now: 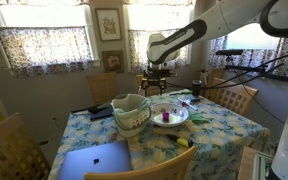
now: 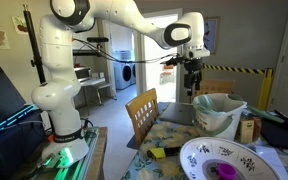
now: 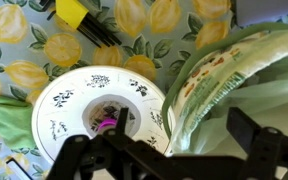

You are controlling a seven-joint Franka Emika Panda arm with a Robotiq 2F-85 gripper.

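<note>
My gripper is open, nothing between its fingers. In the first exterior view it hangs above the far part of the table; the second shows the gripper [image 2: 192, 82] well above the lined bin [image 2: 216, 118]. In the wrist view, the bin [image 3: 189, 105] lies under the right finger and the white patterned plate [image 3: 69, 82] under the left. A small pink item [image 2: 226, 172] sits on the plate [image 2: 196, 150]; in the wrist view the left finger partly covers the pink item [image 3: 106, 124].
A yellow and black tool [image 3: 72, 14] lies on the flowered tablecloth near the plate. A green cloth [image 3: 6, 122] is on the plate's other side. A closed laptop [image 1: 96, 162] covers one table corner, and chairs [image 1: 12, 150] stand around.
</note>
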